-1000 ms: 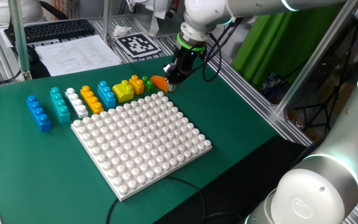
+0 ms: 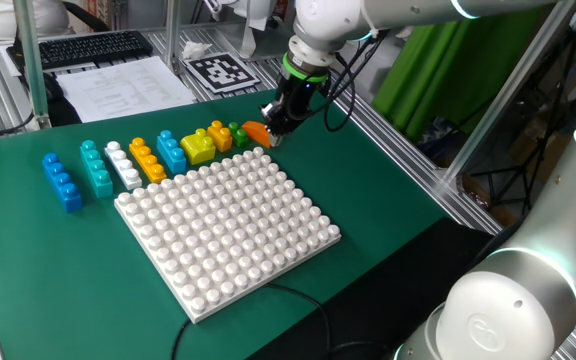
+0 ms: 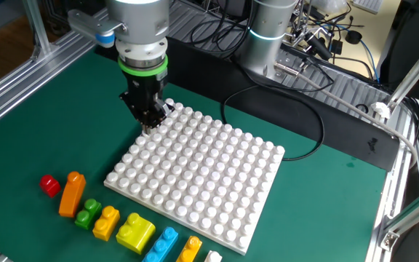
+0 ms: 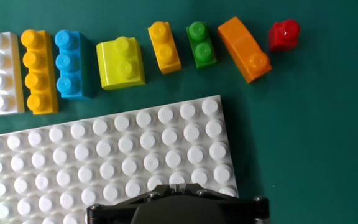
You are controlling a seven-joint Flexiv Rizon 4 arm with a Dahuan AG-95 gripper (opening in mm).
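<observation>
My gripper (image 3: 156, 121) points down above one corner of the white studded baseplate (image 3: 188, 175); no brick shows in it. In the wrist view only its black body shows at the bottom edge, so how far its fingers stand apart is unclear. A row of bricks lies beyond the plate in that view: white (image 4: 6, 71), yellow-orange (image 4: 39, 71), light blue (image 4: 72, 65), lime (image 4: 120, 63), small orange (image 4: 164, 48), green (image 4: 201, 45), a slanted orange curved brick (image 4: 244, 50) and a small red brick (image 4: 284, 35). In exterior view 1 the gripper hides the red one.
Dark blue (image 2: 62, 183) and teal (image 2: 96, 168) bricks lie at the row's far end. A black cable (image 2: 303, 296) runs beside the plate. Papers (image 2: 123, 95) and a keyboard (image 2: 98, 48) lie behind the green table (image 2: 58, 270). No bricks stand on the plate.
The gripper and arm shift only very slightly near the same plate corner. Bricks and plate stay where they were.
</observation>
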